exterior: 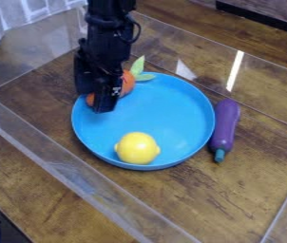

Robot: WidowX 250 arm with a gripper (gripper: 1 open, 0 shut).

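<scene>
My black gripper (103,93) is lowered at the upper left part of the blue plate (159,109), around a long orange carrot (124,82) with green leaves, which it partly hides. Whether the fingers touch or hold it is hard to tell. A yellow lemon (137,148) rests on the lower middle of the plate.
A purple eggplant (226,128) lies just outside the plate on the right. A clear plastic edge runs diagonally along the lower left. Bare wooden surface (222,204) shows at the lower right.
</scene>
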